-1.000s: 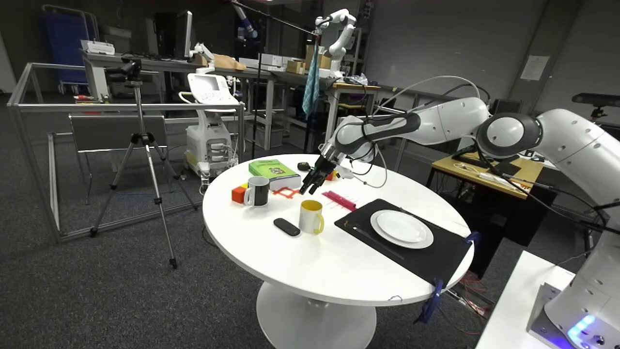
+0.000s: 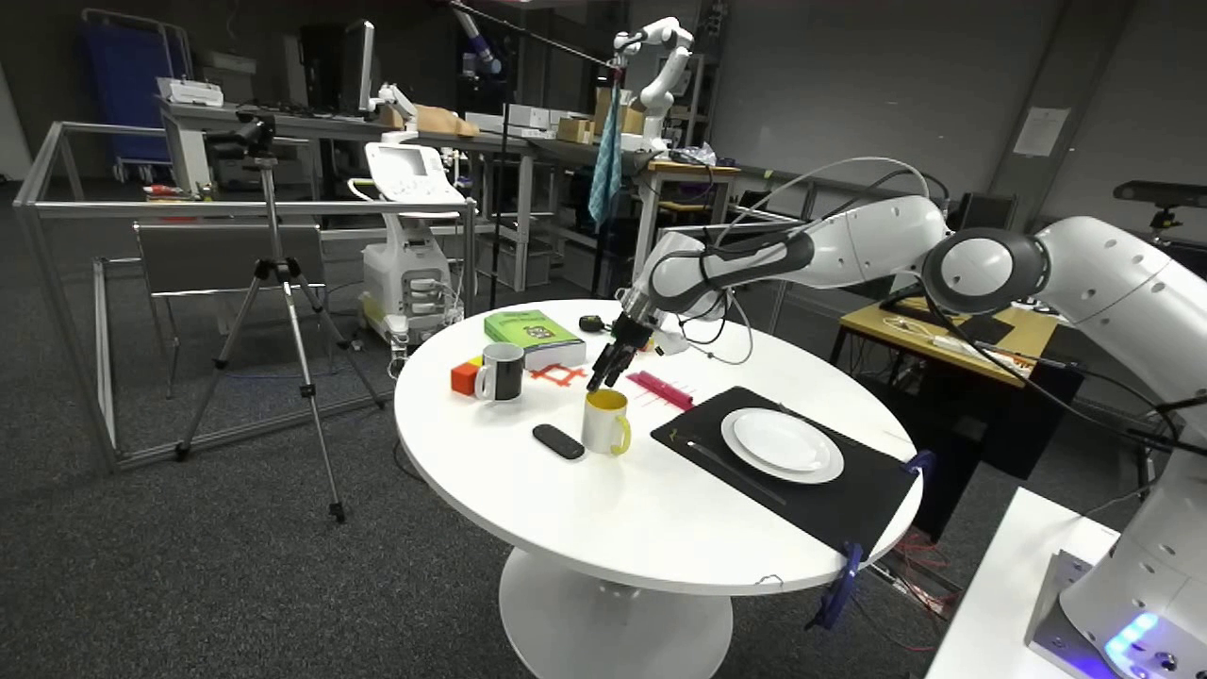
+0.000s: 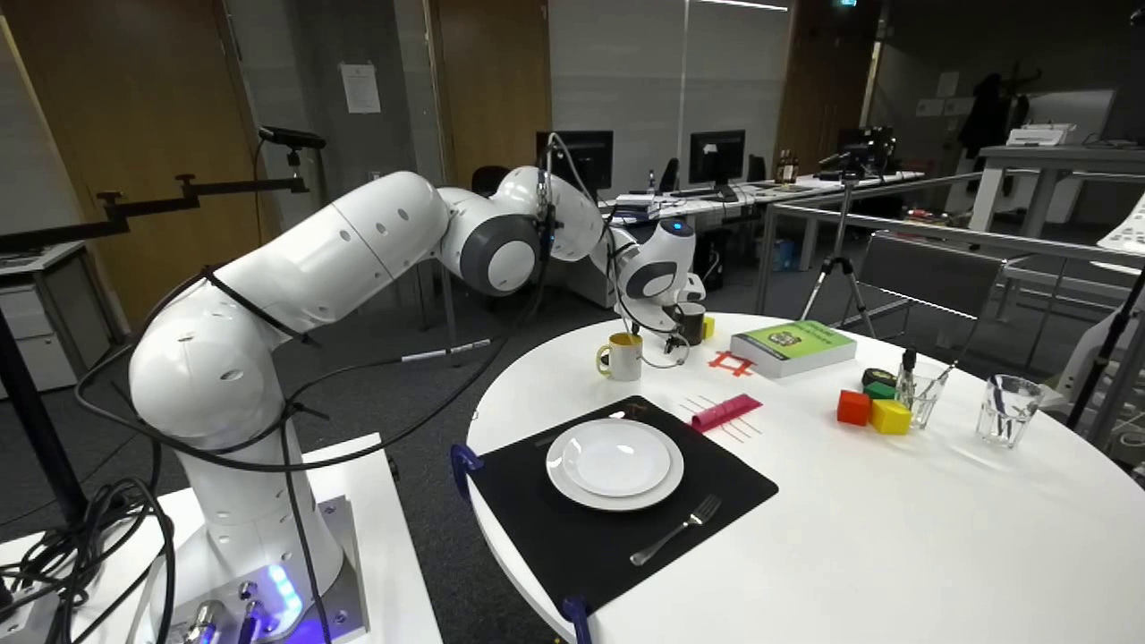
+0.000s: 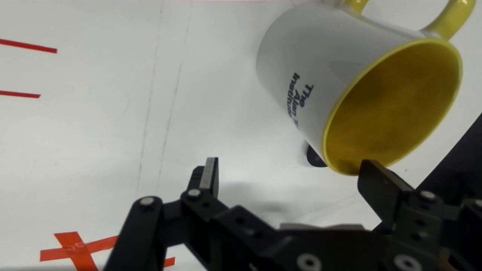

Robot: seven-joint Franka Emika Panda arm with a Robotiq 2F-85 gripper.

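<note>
A white mug with a yellow inside and yellow handle (image 2: 602,424) stands upright on the round white table (image 2: 532,509). In the wrist view the mug (image 4: 311,67) fills the upper right, its rim overlapping the right fingertip. My gripper (image 2: 602,387) is at the mug's far side in exterior view 1, tilted down near rim height. The fingers stand wide apart in the wrist view, the gripper showing mostly bare table and part of the mug's rim between its fingers. Whether a finger touches the mug I cannot tell. In exterior view 2 the arm hides most of the gripper.
A dark remote-like object (image 2: 557,441) lies beside the mug. Behind stand a black-and-white mug (image 2: 501,373) and a green book (image 2: 532,334). A black mat (image 2: 724,481) with white plates (image 2: 781,439) lies to the right, a pink item (image 2: 662,389) near it. The table's front is clear.
The mug has not visibly moved.
</note>
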